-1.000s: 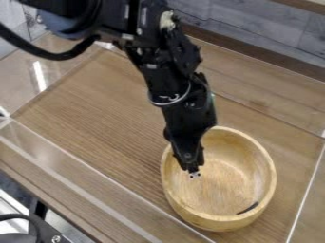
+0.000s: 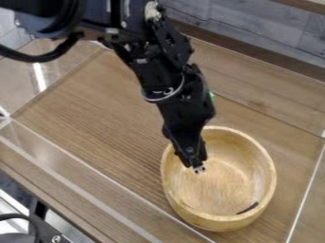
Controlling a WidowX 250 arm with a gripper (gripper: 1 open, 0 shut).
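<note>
My black gripper (image 2: 193, 163) hangs over the upper left part of a pale wooden bowl (image 2: 229, 211), its tip at or just inside the rim. Whether the fingers are open or shut is hard to make out, and I cannot tell if anything is between them. A small dark object (image 2: 248, 207) lies on the right of the bowl's floor. Something green (image 2: 212, 96) shows partly behind the arm.
The wooden table (image 2: 89, 123) is clear to the left of the arm. A grey plank wall (image 2: 241, 33) runs along the back. A dark cable lies at the lower left corner.
The arm and gripper have shifted slightly, the gripper's tip a little higher than before. The bowl has not visibly moved.
</note>
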